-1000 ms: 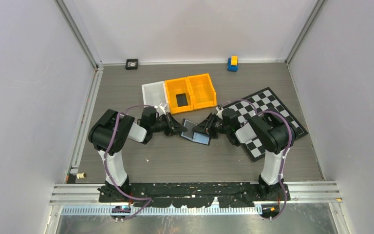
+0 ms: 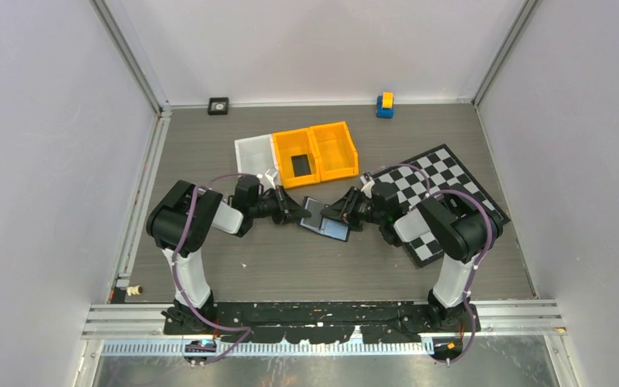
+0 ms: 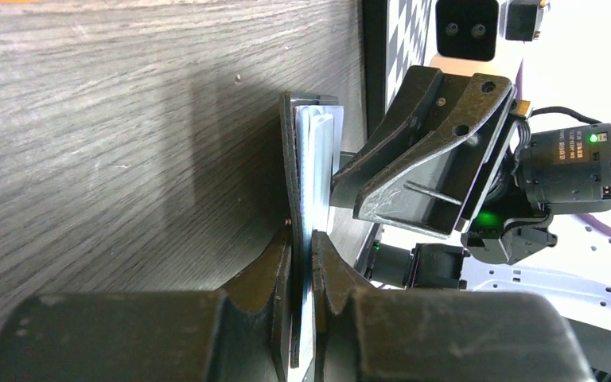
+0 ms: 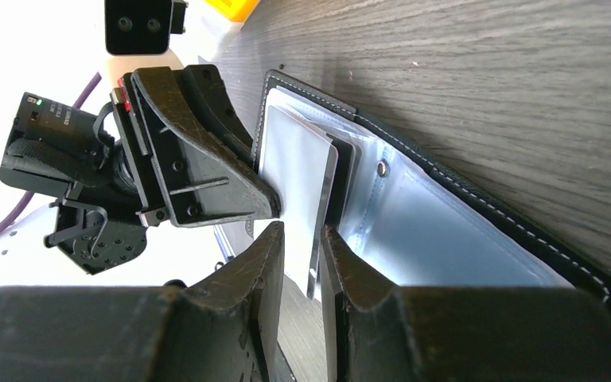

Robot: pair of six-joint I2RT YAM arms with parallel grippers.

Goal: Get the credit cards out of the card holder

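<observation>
The card holder (image 2: 332,227), dark-edged with clear sleeves, lies between both grippers in the middle of the table. In the left wrist view the fingers of my left gripper close around the edge of the card holder (image 3: 290,151) and its pale sleeves. In the right wrist view my right gripper has its fingertips a little apart at the edge of a white card or flap (image 4: 294,183) on the card holder (image 4: 477,207); whether it grips that edge is unclear. The left gripper stands at the holder's left edge there.
An orange bin (image 2: 334,141) and white bin (image 2: 251,153) stand behind the holder. A checkerboard (image 2: 443,165) lies right, partly under the right arm. A black square object (image 2: 218,106) and blue-yellow object (image 2: 384,111) sit at the back. The front left corner of the table has a small cream-coloured object on it.
The right arm has shifted slightly to the right in the top view. The left arm looks unchanged.
</observation>
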